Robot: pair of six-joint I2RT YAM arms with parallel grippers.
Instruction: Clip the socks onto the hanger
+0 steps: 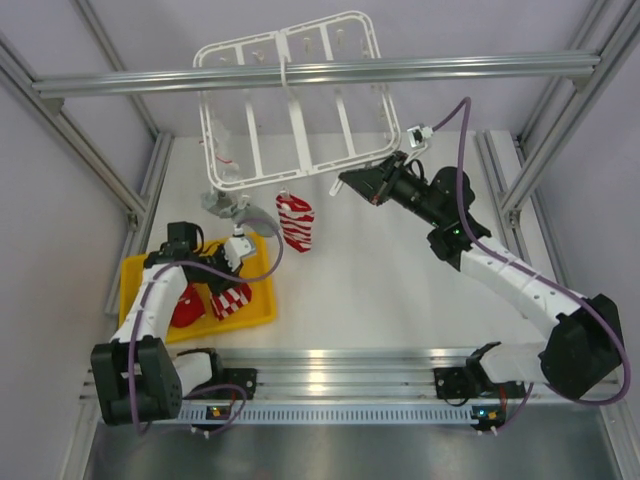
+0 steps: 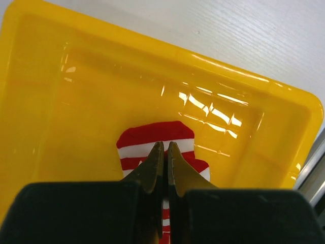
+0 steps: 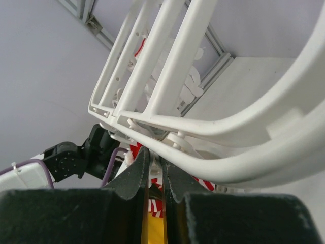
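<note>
A white hanger (image 1: 300,145) hangs tilted from the upper bar. Grey socks (image 1: 222,204) and a red-and-white striped sock (image 1: 296,222) hang along its front edge. Over the yellow bin, my left gripper is shut on another striped sock (image 2: 155,133), which lies in the bin at its fingertips; the pinched part is mostly hidden by the fingers. At the hanger's front right corner, my right gripper is shut on what looks like a white hanger clip (image 3: 179,141), its exact hold partly covered by the fingers.
A red sock (image 1: 187,306) lies in the yellow bin (image 1: 262,310) at the left. The metal bar (image 1: 420,70) crosses above the hanger. The white floor between bin and right arm is clear.
</note>
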